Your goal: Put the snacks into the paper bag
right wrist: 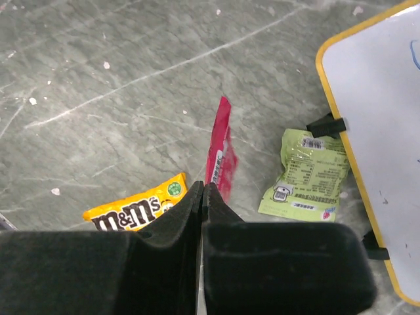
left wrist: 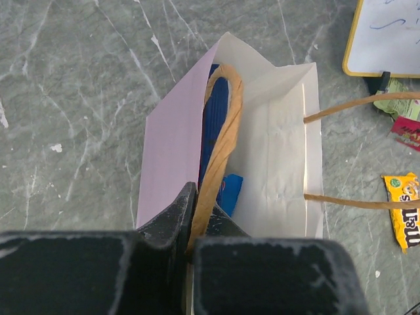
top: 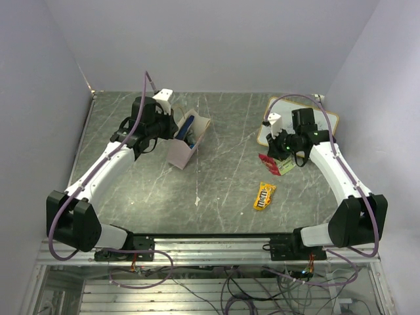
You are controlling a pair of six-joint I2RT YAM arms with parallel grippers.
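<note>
The pale paper bag (top: 183,152) stands open and tilted at the left, a dark blue packet (left wrist: 214,118) and a brighter blue one (left wrist: 229,193) inside. My left gripper is shut on one of the bag's brown twisted handles (left wrist: 225,134). A thin red packet (right wrist: 219,146) rises edge-on from the tips of my right gripper, which is shut on its edge. Below and beside it, a yellow M&M's packet (top: 264,196) lies flat on the table. The green packet (right wrist: 308,172) lies by the whiteboard, partly covered by the right arm in the top view.
A whiteboard (right wrist: 387,111) with a yellow frame and black clips lies at the back right, its clip touching the green packet. The bag's other handle (left wrist: 357,102) sticks out toward the right. Bare grey table (top: 223,151) separates bag and snacks.
</note>
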